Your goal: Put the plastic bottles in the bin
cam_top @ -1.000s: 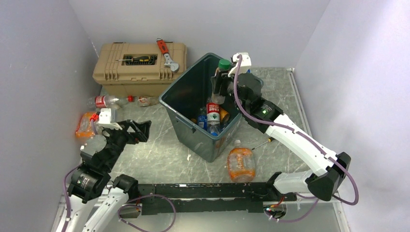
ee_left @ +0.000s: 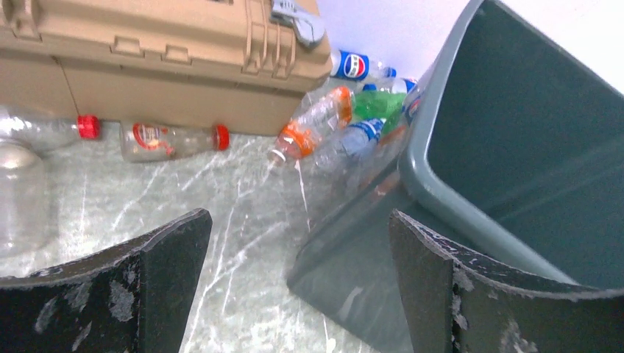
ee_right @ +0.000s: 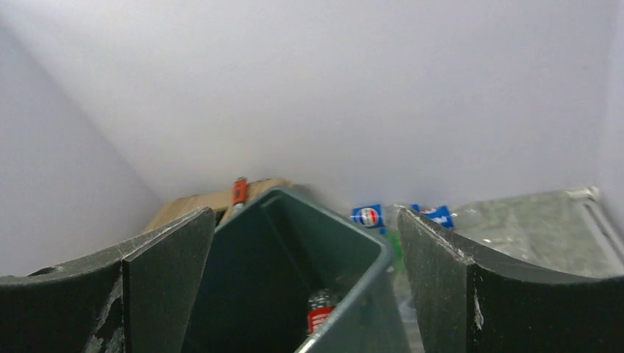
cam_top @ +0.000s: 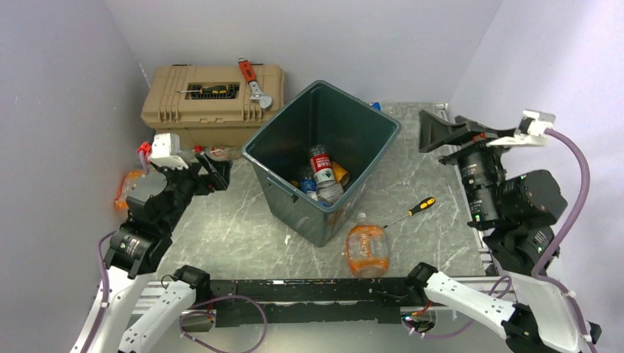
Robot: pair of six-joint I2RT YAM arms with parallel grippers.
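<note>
The grey bin stands mid-table with several bottles inside. A large orange-labelled bottle lies at its front right. Left of it, small red-capped bottles lie by the case, with a large bottle at the edge. More bottles lie behind the bin, some with Pepsi labels. My left gripper is open and empty, left of the bin. My right gripper is open and empty, raised to the right of the bin.
A tan case at the back left holds a wrench and screwdriver. Another screwdriver lies right of the bin. Bare table shows at front left; walls bound both sides and back.
My right gripper has let go of the green-topped bottle it held over the bin, and has moved right, away from the bin. My left gripper has risen slightly toward the back.
</note>
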